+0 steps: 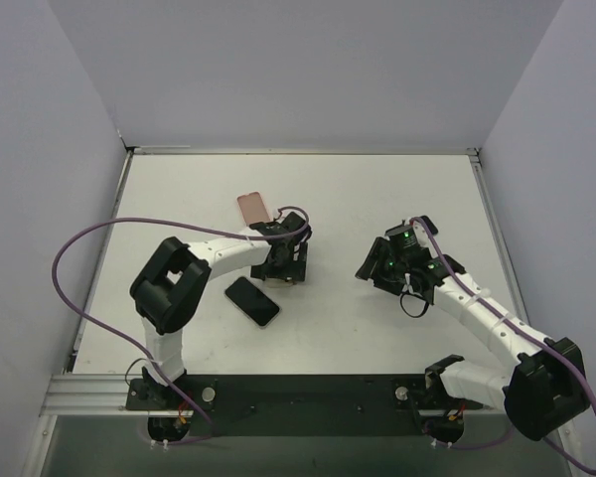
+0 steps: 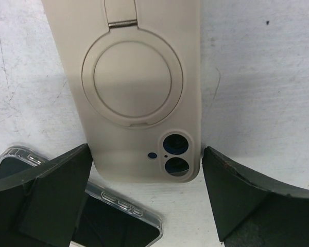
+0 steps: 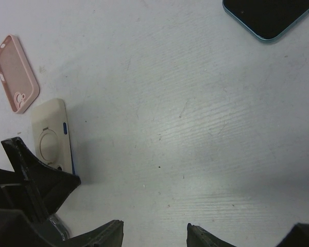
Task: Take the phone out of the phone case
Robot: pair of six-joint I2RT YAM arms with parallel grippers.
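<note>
A beige phone case with ring stand and two lens openings lies back up on the table, a blue edge showing along its side in the right wrist view. My left gripper is down over its camera end, open, one finger at each side, close to or touching it; from above it hides much of the case. My right gripper stands open over the right side of the table, apart from the case, nothing between its fingertips.
A dark phone in a clear case lies just front-left of the beige one. A pink empty case lies behind. Another dark phone lies at the right. The middle table is clear.
</note>
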